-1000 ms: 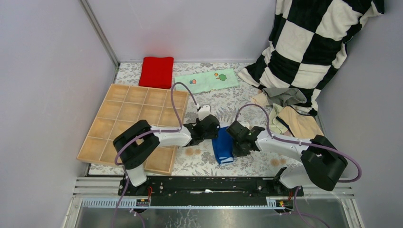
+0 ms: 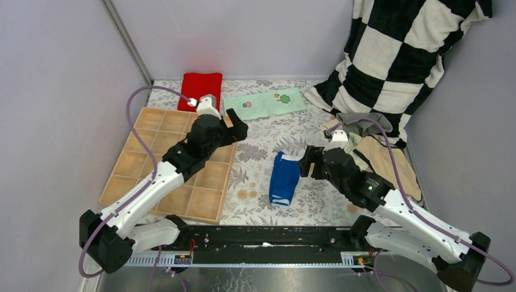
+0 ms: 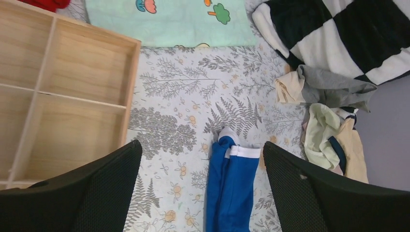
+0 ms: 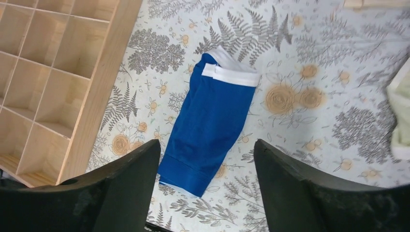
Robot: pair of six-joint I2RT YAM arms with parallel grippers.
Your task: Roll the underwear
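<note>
The blue underwear (image 2: 283, 180) with white bands lies folded into a narrow strip on the patterned cloth, seen whole in the right wrist view, where one white band (image 4: 231, 76) crosses its far end. My left gripper (image 2: 236, 125) hovers above the wooden box's right edge, open and empty. Raised near the upper right side of the underwear, my right gripper (image 2: 307, 163) stands part open. Looking down between the right fingers, I see only the underwear and cloth below, nothing gripped.
A wooden compartment box (image 2: 229, 176) takes up the left. Behind lie a red folded cloth (image 2: 201, 91) and a mint printed cloth (image 2: 264, 104). Several loose garments (image 2: 389, 164) and a checkered towel (image 2: 389, 55) fill the right. Patterned cloth around the underwear is bare.
Both arms have lifted away from the underwear, the left moving up and leftward, the right rising. The underwear has shifted slightly left at its near end.
</note>
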